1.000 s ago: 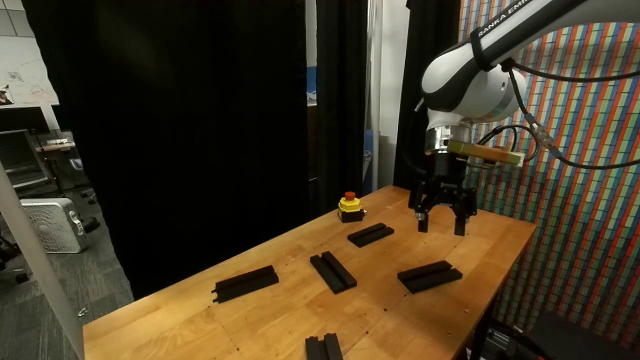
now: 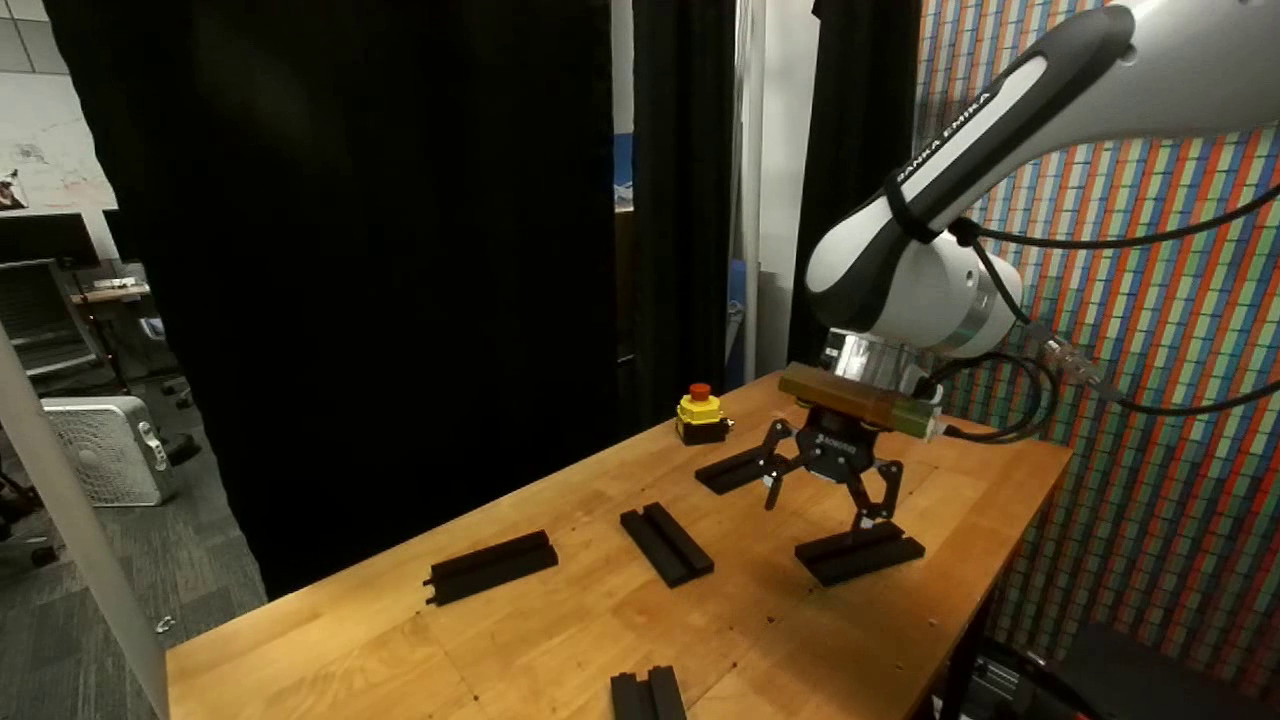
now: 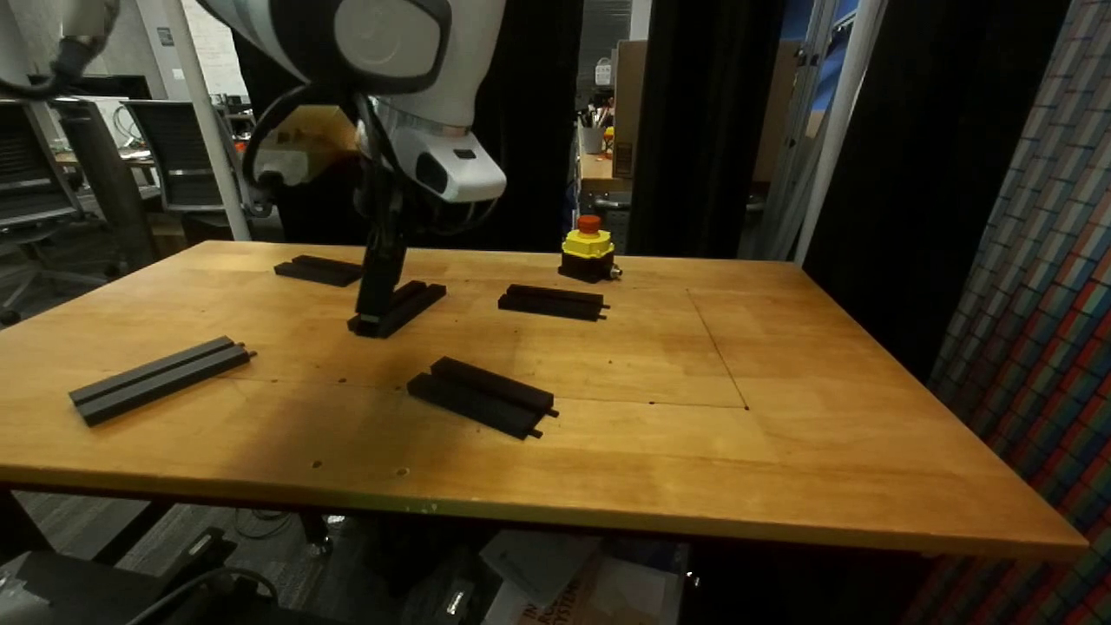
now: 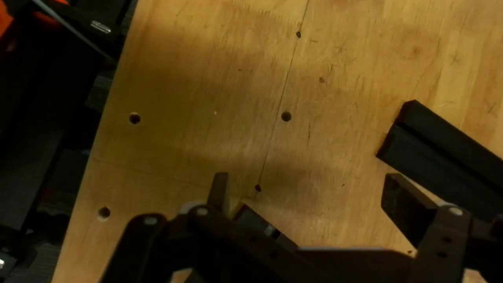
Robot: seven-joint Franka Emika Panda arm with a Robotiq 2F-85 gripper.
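My gripper [image 2: 818,504] hangs low over the table, fingers open, with its fingers spread apart. One finger appears close to a black grooved track piece [image 2: 866,559]; whether they touch cannot be told. A second track piece [image 2: 722,476] lies behind the other finger. In exterior view 2 the gripper [image 3: 371,321] overlaps a dark track piece [image 3: 414,305]. The wrist view shows the fingers wide apart, with part of a black piece [image 4: 258,221] beside the left finger, mostly hidden by the gripper. Another black piece [image 4: 443,151] lies beyond the right finger.
More grooved pieces lie apart on the wooden table: one mid-table [image 2: 667,544], one at the left [image 2: 492,566], one at the front [image 2: 649,698]. A yellow-and-red stop button [image 2: 699,414] stands at the back edge. Bare wood fills the right of exterior view 2.
The gripper has come down and to the left in exterior view 1, turning and tilting, from high over the table to close above the track pieces. The pieces have not visibly moved.
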